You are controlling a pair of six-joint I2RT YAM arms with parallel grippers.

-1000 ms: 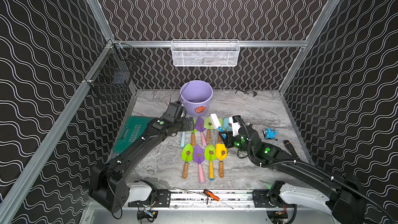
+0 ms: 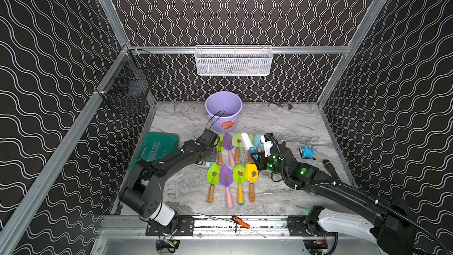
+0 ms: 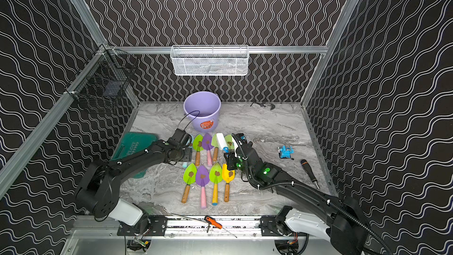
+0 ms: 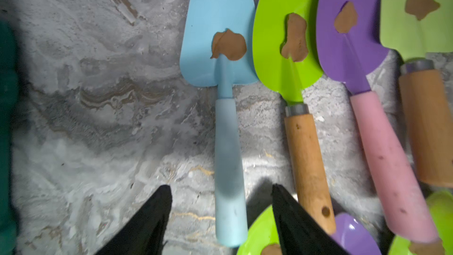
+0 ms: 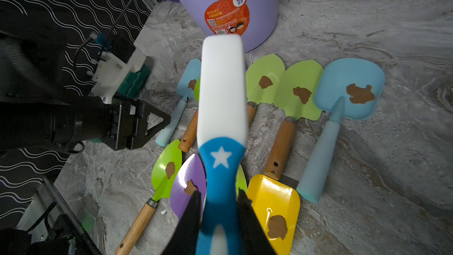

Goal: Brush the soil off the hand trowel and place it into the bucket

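Observation:
Below my left gripper, open, lies a light-blue trowel (image 4: 228, 151) with a brown soil patch (image 4: 228, 44) on its blade; its handle is between the open fingertips, above the table. My right gripper is shut on a white-and-blue brush (image 5: 221, 89), held over the trowels. Other green, purple, yellow and blue trowels, most showing brown patches, lie in two rows. The purple bucket (image 2: 224, 113) stands behind them.
A teal case (image 3: 134, 146) lies at the left. A small blue device (image 2: 306, 152) and a screwdriver (image 2: 330, 167) lie at the right. A white wire basket (image 2: 233, 63) hangs on the back wall. The table's back right is fairly clear.
My left gripper has moved down and slightly toward the front, over the light-blue trowel's handle, its arm tilting. The right gripper with the brush has barely moved.

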